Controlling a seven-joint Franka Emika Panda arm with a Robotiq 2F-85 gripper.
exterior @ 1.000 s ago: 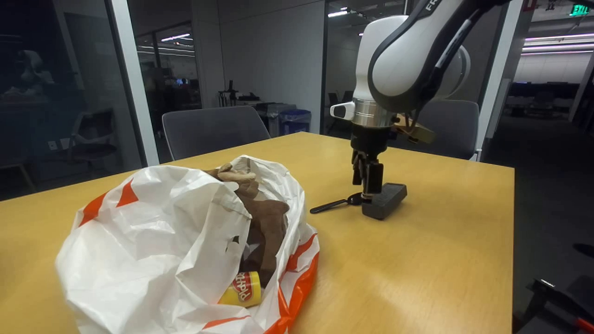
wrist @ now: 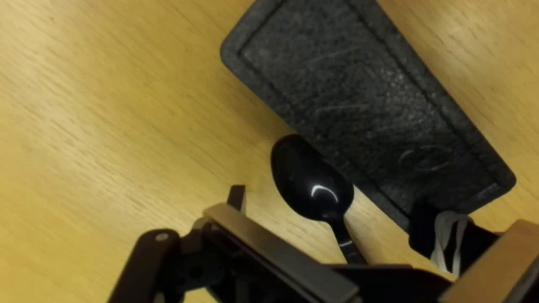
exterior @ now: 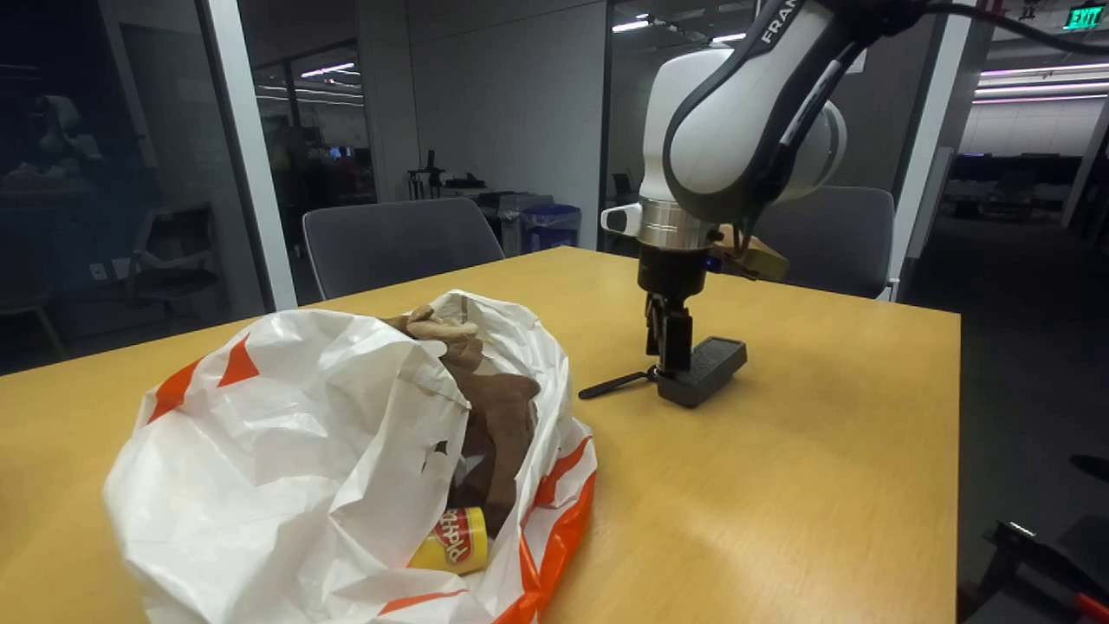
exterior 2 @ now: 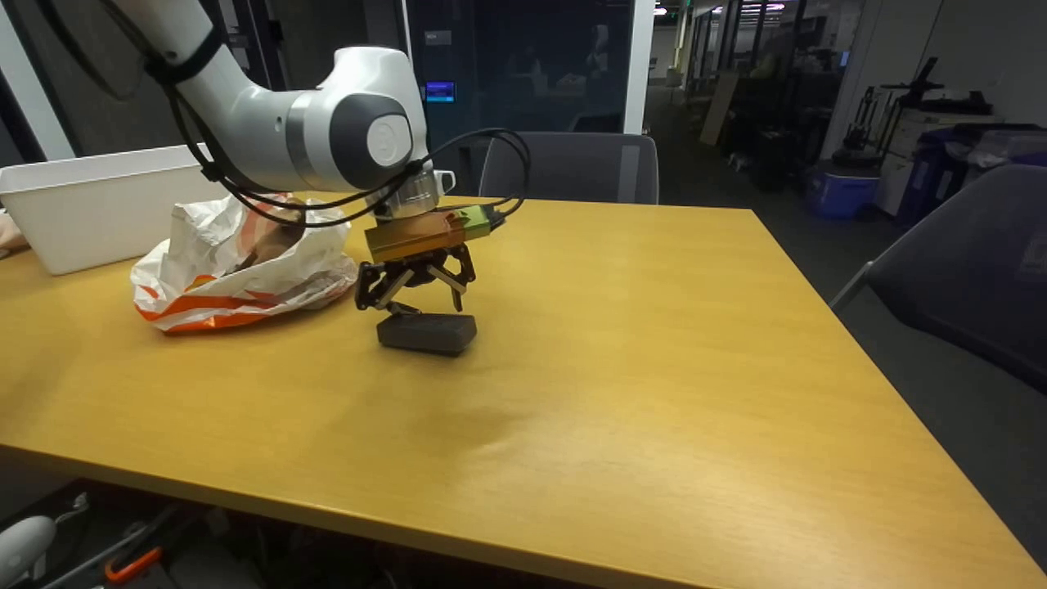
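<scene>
In the wrist view a black spoon [wrist: 310, 184] lies on the table, its bowl close against the long side of a dark grey block [wrist: 364, 96]. My gripper stands open around the spoon's neck, with one finger on each side. The right finger, with a pale band [wrist: 448, 237] around it, is at the block's near corner. From exterior view 1, the gripper [exterior: 668, 366] points straight down at table height, the spoon's handle [exterior: 615, 386] sticking out to its left and the block [exterior: 707, 371] to its right. The gripper hides most of the bowl there.
A white and orange plastic bag [exterior: 281, 458] holds a brown plush toy [exterior: 504, 416] and a yellow Play-Doh can [exterior: 457, 541]. Behind the bag stands a white bin [exterior 2: 108, 206]. The right part of the table [exterior 2: 687, 393] is clear.
In exterior view 1 my gripper has moved a little left and lower. The block has shifted slightly left with it, while the spoon's handle end has stayed in place.
</scene>
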